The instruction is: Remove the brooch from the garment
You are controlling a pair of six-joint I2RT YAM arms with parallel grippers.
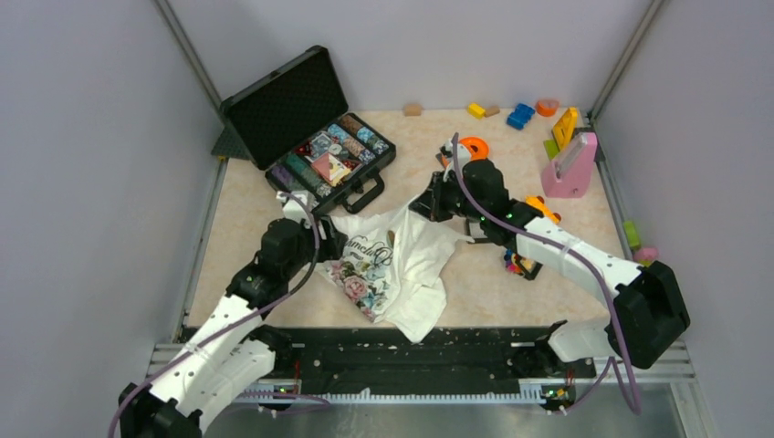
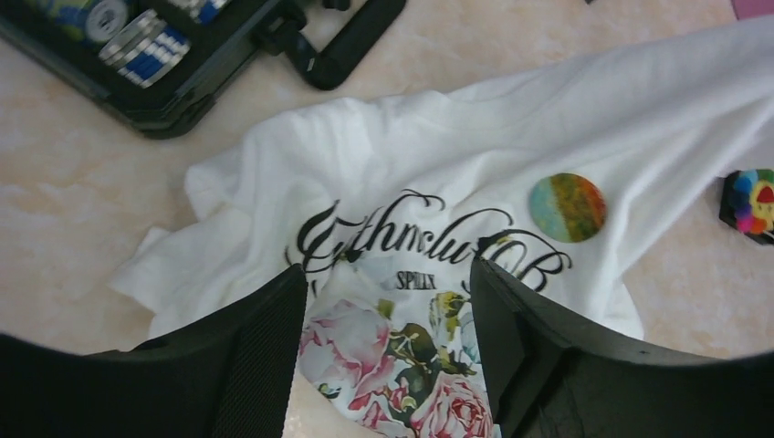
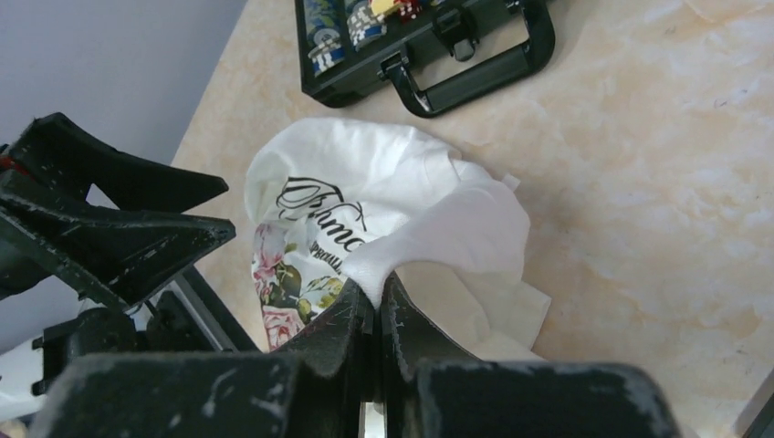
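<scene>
The white garment [image 1: 411, 283] with black script and a flower print lies on the table, its right part lifted. My right gripper is shut on that cloth, which rises to its fingertips. My left gripper stands open above the print, nothing between its fingers. In the left wrist view a round multicoloured patch [image 2: 567, 207] shows right of the script; whether this is the brooch I cannot tell.
An open black case [image 1: 329, 164] with packed items lies at the back left. Toys, a pink object [image 1: 566, 173] and coloured blocks [image 1: 520, 116] line the back right. A small colourful item [image 2: 750, 201] lies right of the garment.
</scene>
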